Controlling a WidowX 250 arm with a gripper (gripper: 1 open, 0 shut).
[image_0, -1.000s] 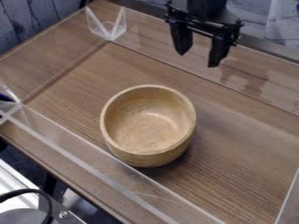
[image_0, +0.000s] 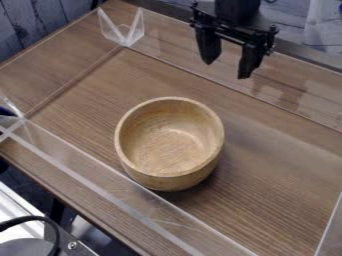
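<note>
A round light wooden bowl (image_0: 168, 140) sits empty on the wooden table, left of centre and toward the front. The robot's black gripper (image_0: 229, 56) hangs over the back of the table at top centre-right, well behind and above the bowl. Its two dark fingers point down with a wide gap between them, and nothing shows between them.
The wooden table (image_0: 267, 160) is clear around the bowl. Transparent walls run along its edges, with a clear bracket (image_0: 122, 30) at the back left. A white and black object (image_0: 27, 240) lies outside at the lower left.
</note>
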